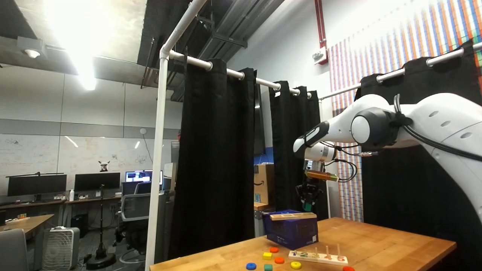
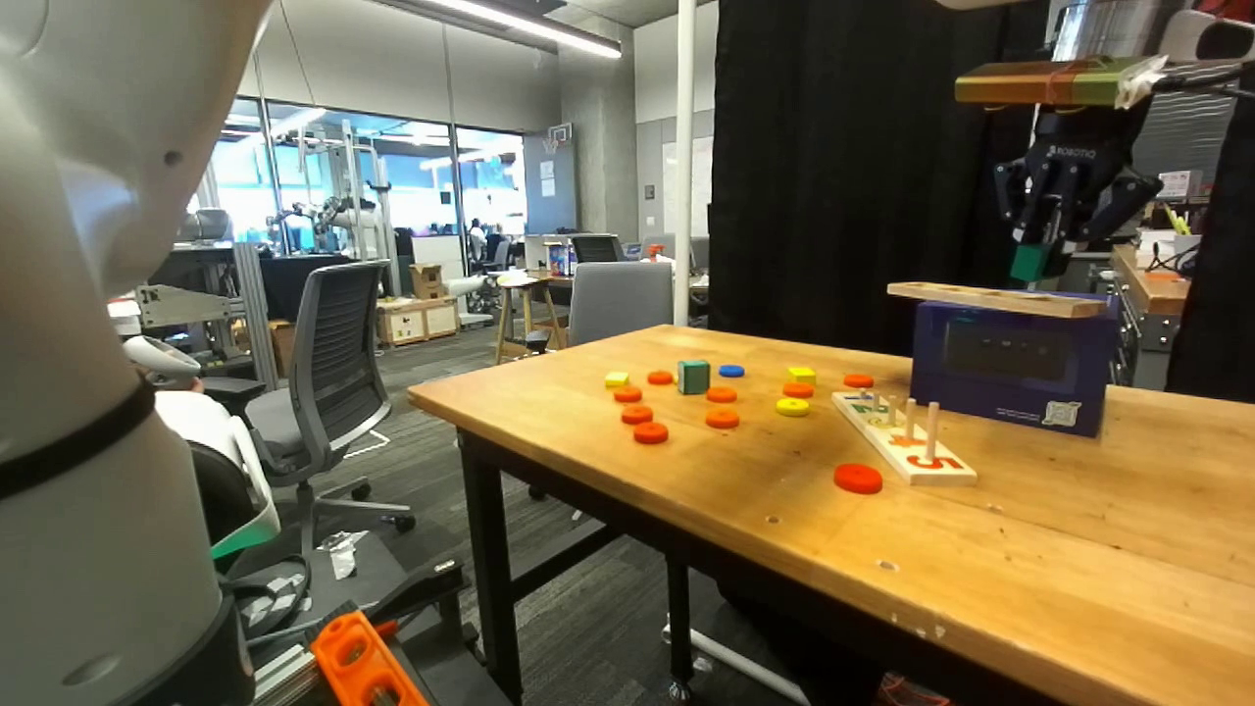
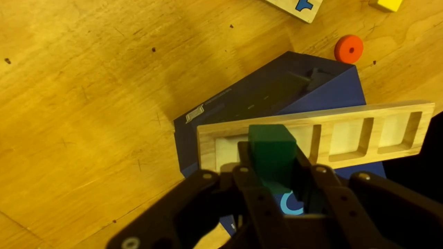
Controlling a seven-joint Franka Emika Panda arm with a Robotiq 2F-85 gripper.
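A green block (image 3: 272,151) is pinched in my gripper (image 2: 1037,266), which is shut on it. Below lies a wooden tray (image 3: 376,154) with several recesses, resting across the top of a dark blue box (image 2: 1007,371). In the wrist view the block overlaps the tray's recesses toward its left end. From exterior view 2, the block hangs just above the tray, and whether they touch is hard to tell. My fingers hide part of the tray's near edge. All the recesses that show are empty.
Beside the box lies a numbered peg board (image 2: 903,437) with upright pegs. Several orange discs (image 2: 858,478), a yellow disc (image 2: 791,407), a blue disc (image 2: 730,371), yellow blocks (image 2: 801,377) and another green block (image 2: 694,377) are spread over the table (image 2: 753,471). The table's right part is bare.
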